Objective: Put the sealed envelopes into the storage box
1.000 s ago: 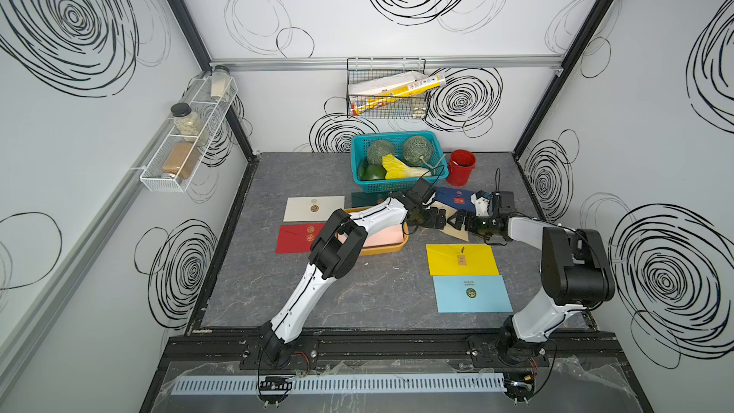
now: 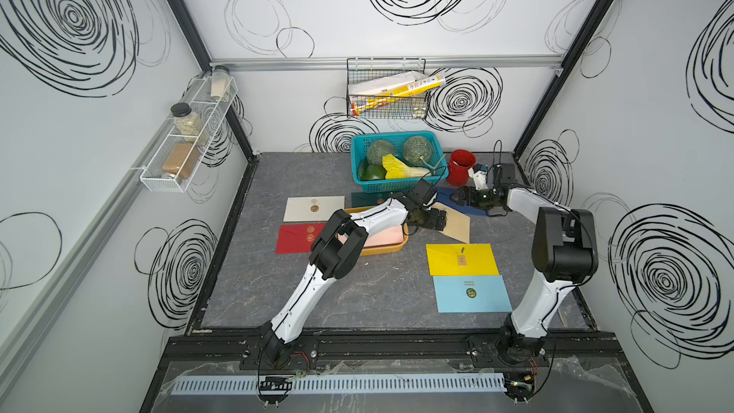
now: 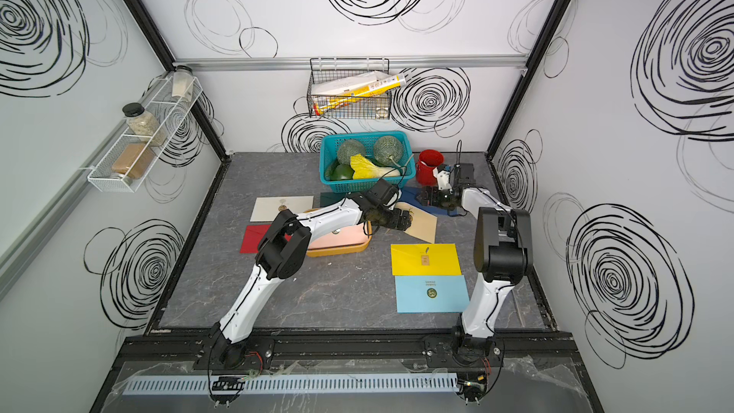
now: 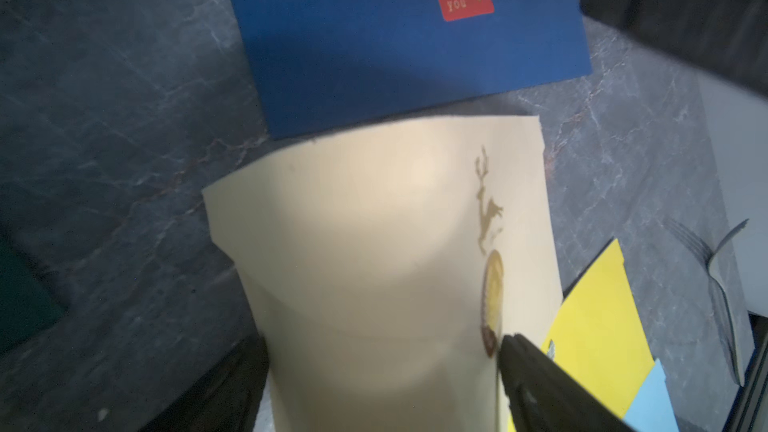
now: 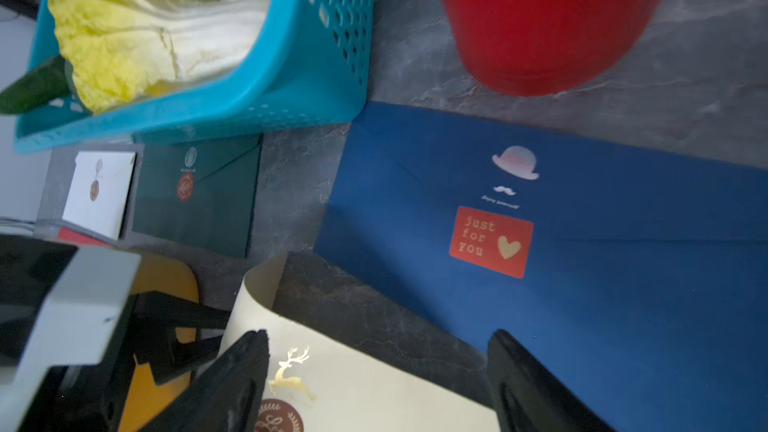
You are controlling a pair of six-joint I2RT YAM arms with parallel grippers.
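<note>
A cream envelope with a gold deer lies bent on the table, one corner curling up beside my left gripper's fingers in the right wrist view. My left gripper is open over it, its fingers apart on either side. Above a dark blue envelope [image 5: 400, 192] with a red sticker, my right gripper is open, with nothing gripped. The orange storage box [image 2: 393, 247] sits under the left forearm with something pink inside. Yellow [image 2: 443, 260] and light blue [image 2: 458, 302] envelopes lie in front; white [image 2: 302, 206], red [image 2: 294, 238] and dark green [image 5: 208, 200] ones lie left.
A teal basket [image 2: 359, 154] of vegetables stands behind the box. Beside it is a red bucket [image 2: 458, 168], close behind the dark blue envelope. A fork [image 4: 728, 296] lies at the right edge. The front left of the table is clear.
My right gripper has moved back, away from over the cream envelope, to above the dark blue one. The left arm has stayed in place.
</note>
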